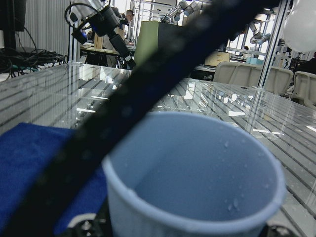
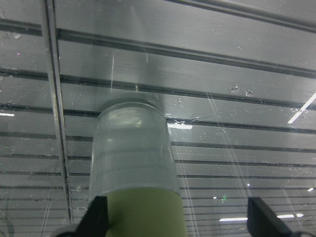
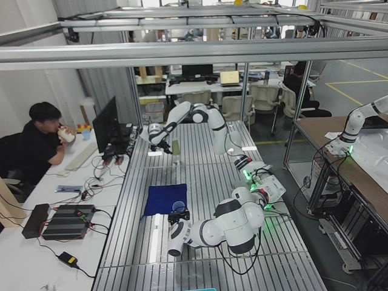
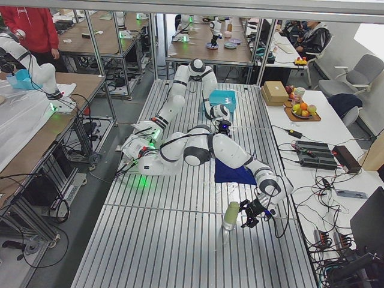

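A light blue cup (image 1: 192, 182) fills the lower left wrist view, held at my left gripper (image 3: 179, 216), over the right edge of a blue cloth (image 3: 160, 200). A green-topped clear bottle (image 4: 231, 216) stands on the slatted metal table (image 4: 150, 252). My right gripper (image 4: 249, 213) is just beside the bottle on the outer side, fingers apart and empty; in the right wrist view the bottle (image 2: 136, 163) lies below, between the fingertips in the picture.
A turquoise bin (image 4: 219, 99) sits at the table's far end in the camera right view. Side desks hold electronics, cables, a monitor and a fruit tray (image 4: 303, 114). The bottle's surroundings on the table are clear.
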